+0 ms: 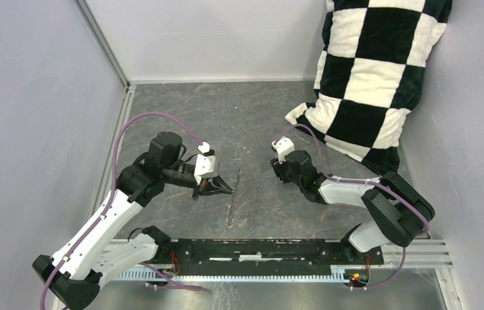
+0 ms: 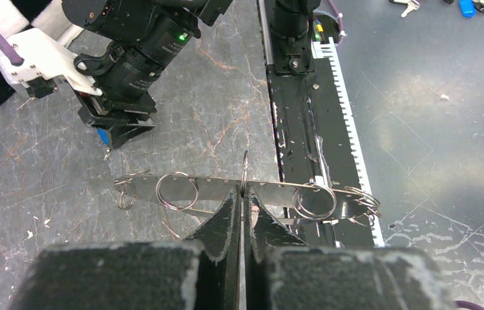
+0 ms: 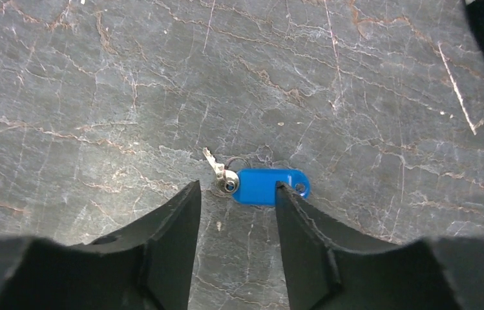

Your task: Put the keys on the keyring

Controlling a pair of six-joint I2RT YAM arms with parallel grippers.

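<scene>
A thin metal strip with several wire rings, the keyring (image 2: 216, 188), spans the left wrist view. My left gripper is shut on it near its middle, where one ring stands edge-on at the fingertips. From above, the strip (image 1: 232, 210) shows as a narrow line beside the left gripper (image 1: 231, 190). In the right wrist view, a blue tag (image 3: 257, 187) with a small key (image 3: 217, 166) lies on the grey floor. My right gripper is partly open over it; one fingertip overlaps the tag's image, with no grip visible.
A checkered cushion (image 1: 371, 74) leans behind the right arm. Beyond the black rail (image 1: 252, 248) at the front, other keys (image 2: 410, 6) and another blue tag (image 2: 466, 8) lie on a dark surface. Floor between the grippers is clear.
</scene>
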